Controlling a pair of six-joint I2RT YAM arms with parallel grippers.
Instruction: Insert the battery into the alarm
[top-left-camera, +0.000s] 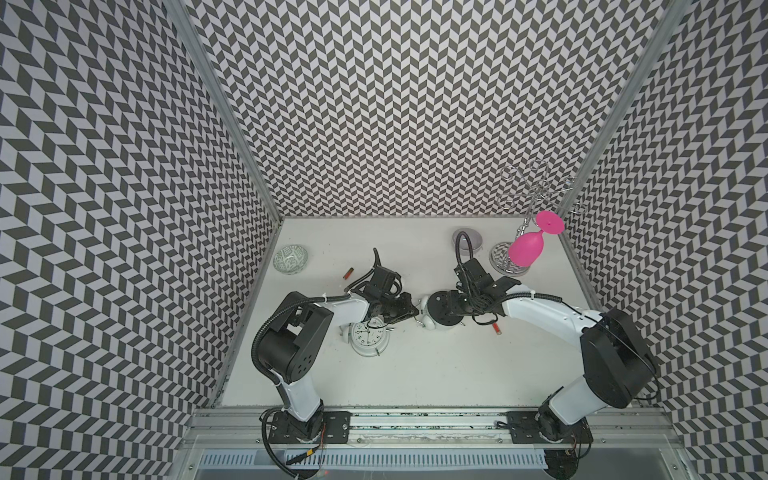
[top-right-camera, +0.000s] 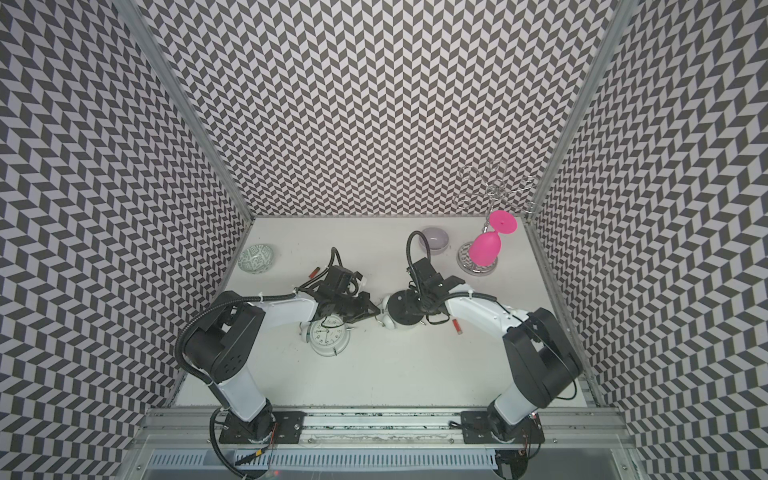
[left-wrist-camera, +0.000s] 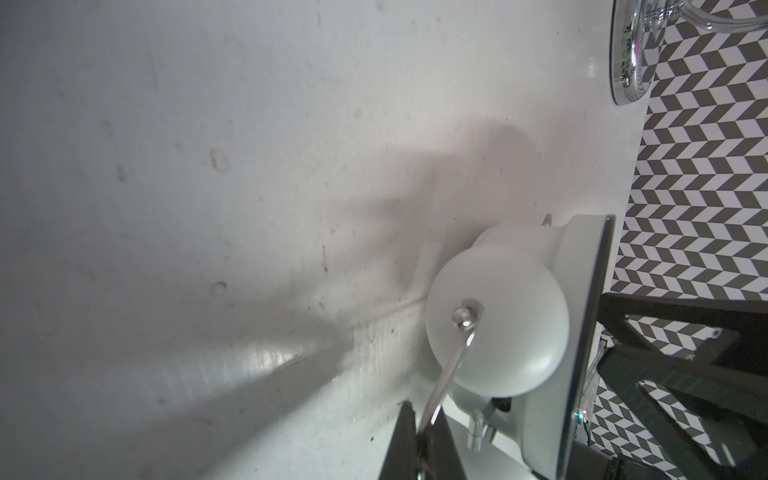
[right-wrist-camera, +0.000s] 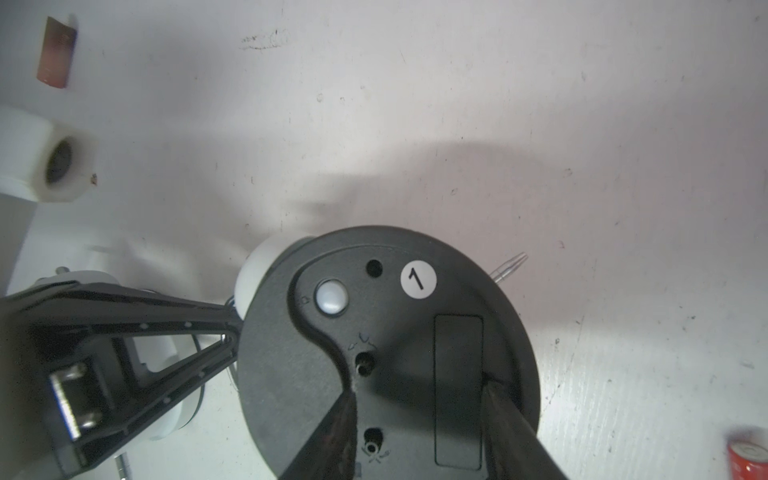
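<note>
An alarm clock (right-wrist-camera: 296, 376) lies black back up at the table's middle, showing a long rectangular battery cover (right-wrist-camera: 457, 368) and a "1" sticker. My left gripper is shut at the clock's side, its tips by a bell (left-wrist-camera: 512, 320) and its thin metal bar; any hold on it is unclear. My right gripper stands open over the clock's back, one finger beside the cover. A red battery (top-left-camera: 496, 328) lies just right of the clock, and another (top-left-camera: 348, 273) at the left rear.
A second clock (top-left-camera: 369, 340) lies face up below the left gripper. A pale green bowl (top-left-camera: 290, 258) is at the back left, a purple bowl (top-left-camera: 468, 236) at the back, and a metal stand (top-right-camera: 477, 264) with a pink wine glass at the back right. The front table is clear.
</note>
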